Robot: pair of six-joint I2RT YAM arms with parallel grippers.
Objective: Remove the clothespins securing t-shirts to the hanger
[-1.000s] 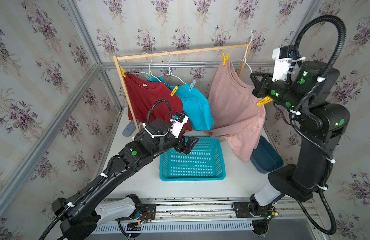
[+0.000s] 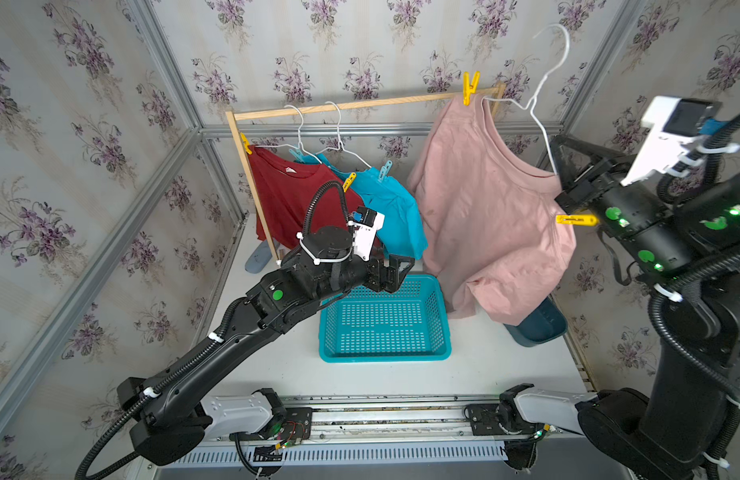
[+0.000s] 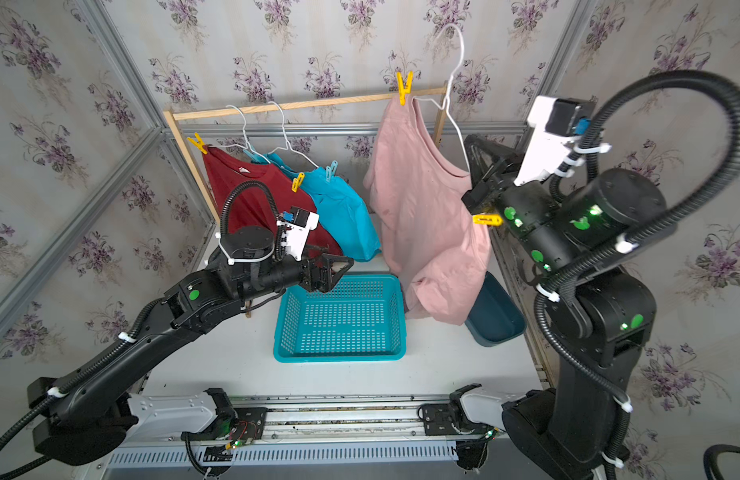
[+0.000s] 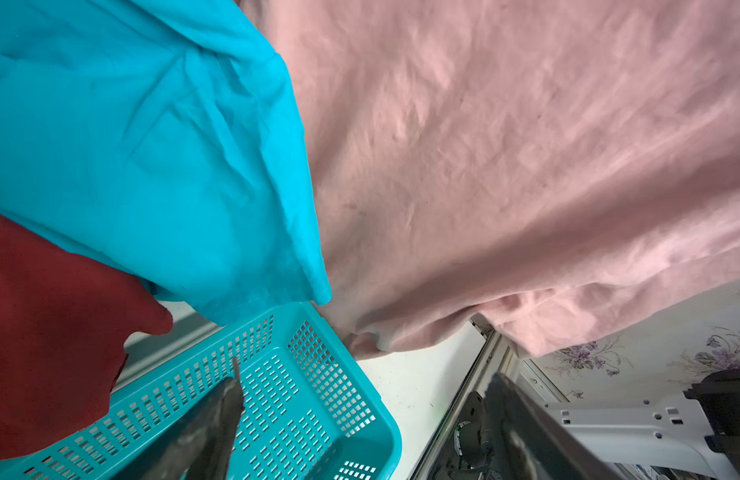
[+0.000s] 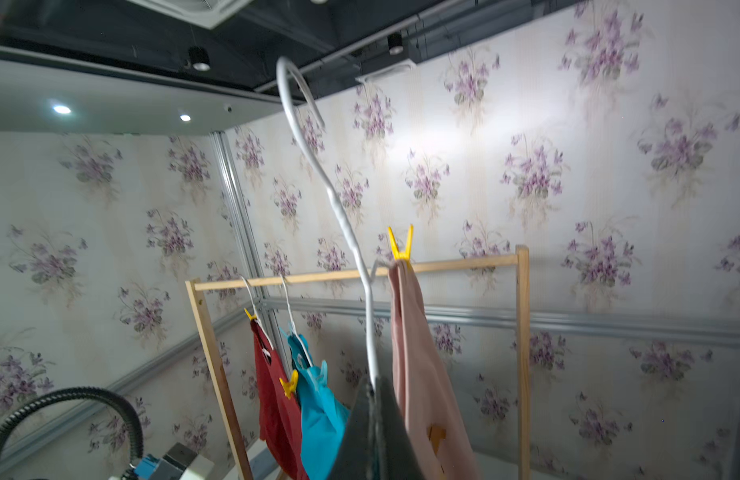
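Off the rod, the white hanger (image 2: 538,80) carries the pink T-shirt (image 2: 490,192); my right gripper is shut on its wire. A yellow clothespin (image 2: 470,89) pinches the shirt's left shoulder. Another yellow clothespin (image 2: 576,219) sits at its right side, just below the right gripper. The red T-shirt (image 2: 297,192) and blue T-shirt (image 2: 398,204) hang on the rack at left, with a yellow clothespin (image 2: 349,181) on the red and a blue clothespin (image 2: 385,170) on the blue. Over the basket, my left gripper stands open and empty.
The wooden rack (image 2: 353,105) runs along the back. Below the left gripper lies a teal basket (image 2: 386,357). A dark blue bin (image 2: 543,328) stands at right, partly behind the pink shirt. White table is clear in front of the basket.
The right gripper has carried the hanger and pink shirt right and up in the view, clear of the rod; the shirt swings. The left gripper has shifted slightly right and up.
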